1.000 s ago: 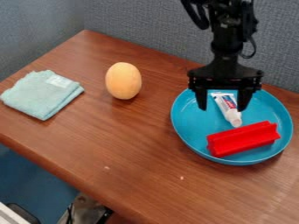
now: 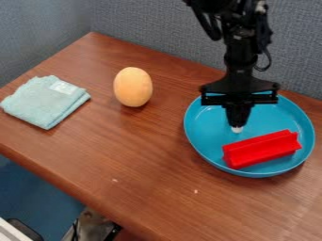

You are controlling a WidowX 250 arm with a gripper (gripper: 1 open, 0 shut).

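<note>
My black gripper (image 2: 238, 111) is low over the blue plate (image 2: 208, 138), its fingers shut over a white tube (image 2: 236, 129) that is mostly hidden behind them; I cannot see whether it is between them. A red block (image 2: 262, 149) lies on the front right part of the plate.
An orange ball lies left of the plate. A folded pale teal cloth (image 2: 45, 102) lies at the far left. The front of the wooden table (image 2: 138, 179) is clear. Grey panels stand behind.
My gripper has come down and drawn its fingers together over the white tube, which is now mostly hidden. The ball and cloth have not moved.
</note>
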